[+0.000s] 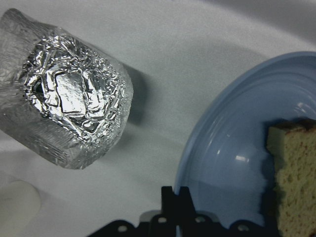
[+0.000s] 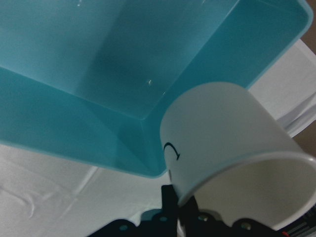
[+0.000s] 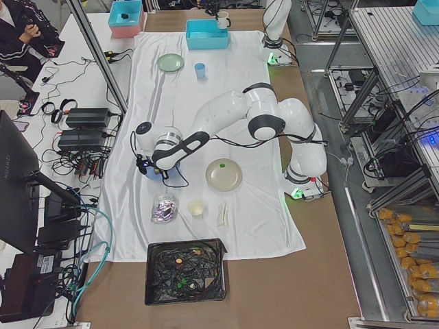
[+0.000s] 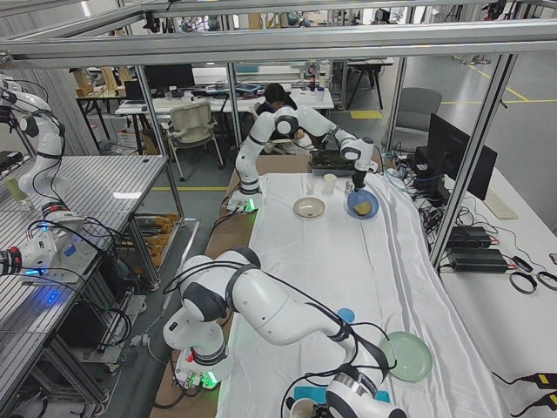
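Observation:
My right gripper is shut on the rim of a white mug [image 2: 217, 128] with a black line drawing, lifted over the edge of a teal bin [image 2: 59, 108], which also shows at the back in the camera left view [image 3: 206, 42]. My left gripper is shut on the rim of a blue plate [image 1: 227, 163]. A piece of bread [image 1: 296, 177] lies on that plate. Beside it lies a crinkled foil-filled clear package [image 1: 74, 98].
A green plate [image 3: 169, 62], a blue cup [image 3: 199, 69], a beige plate [image 3: 223, 174], a cream cup [image 3: 195, 208] and a pale thin item [image 3: 223, 214] stand on the white cloth. A black tray [image 3: 154, 274] sits at the near edge. Mid-cloth is mostly clear.

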